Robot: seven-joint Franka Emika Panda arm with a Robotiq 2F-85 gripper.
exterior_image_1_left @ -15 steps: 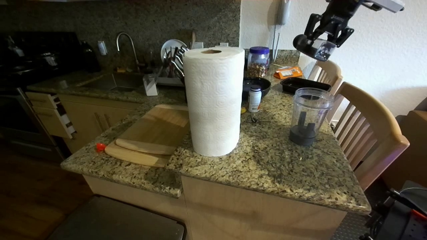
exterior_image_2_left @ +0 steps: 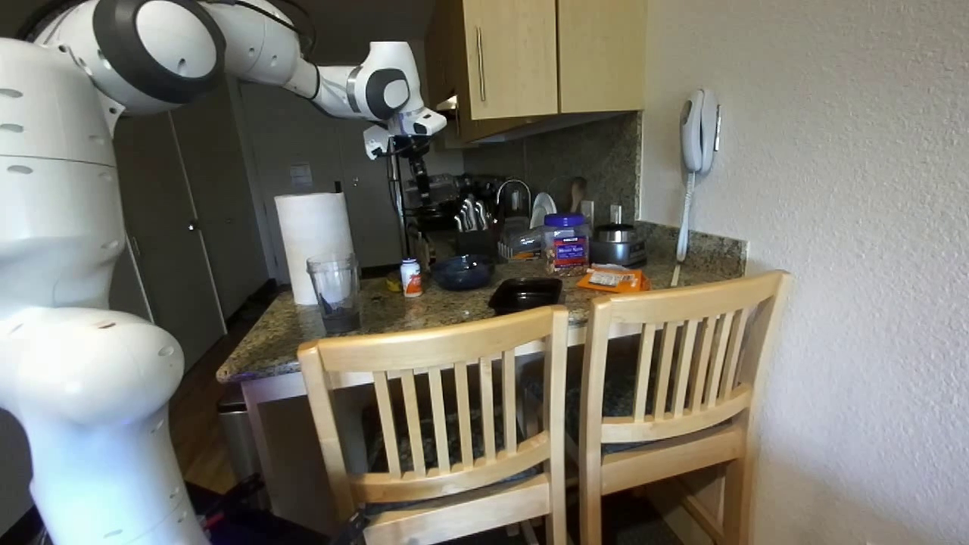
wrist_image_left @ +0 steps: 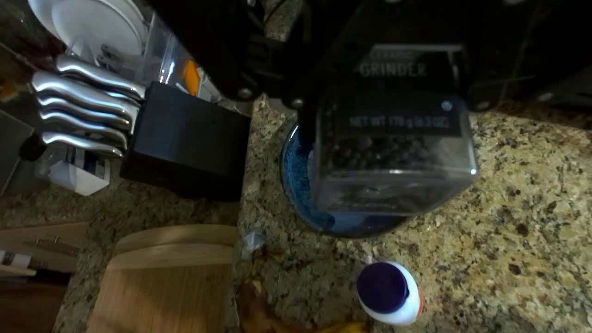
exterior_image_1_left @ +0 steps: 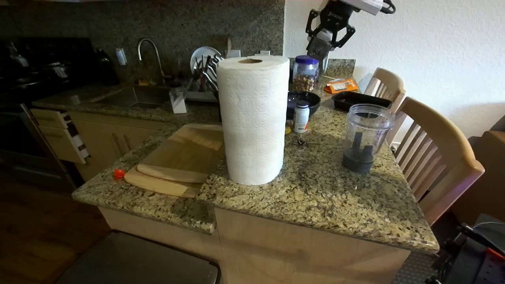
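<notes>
My gripper [exterior_image_1_left: 326,43] is shut on a pepper grinder [wrist_image_left: 397,138], a clear square jar of dark peppercorns with a black label reading "GRINDER". Both are held high above the counter, as exterior view 1 shows, and the grinder [exterior_image_1_left: 319,46] hangs with its dark end downward there. Seen from the wrist, the grinder covers much of a blue bowl [wrist_image_left: 299,183] on the counter below. In exterior view 2 the gripper [exterior_image_2_left: 423,192] is dark and small, and the grip itself is hard to make out. That view shows the bowl [exterior_image_2_left: 463,272] resting on the counter beneath.
Near the bowl stand a white bottle [wrist_image_left: 391,294], a knife block [wrist_image_left: 186,138] and a jar of nuts [exterior_image_2_left: 567,245]. A black tray [exterior_image_1_left: 362,100], a blender cup [exterior_image_1_left: 367,137] and a tall paper towel roll [exterior_image_1_left: 253,120] occupy the counter. Its front right is clear.
My gripper has moved left in exterior view 1 with the grinder still held. The grinder was tilted sideways before; now its dark end points more downward.
</notes>
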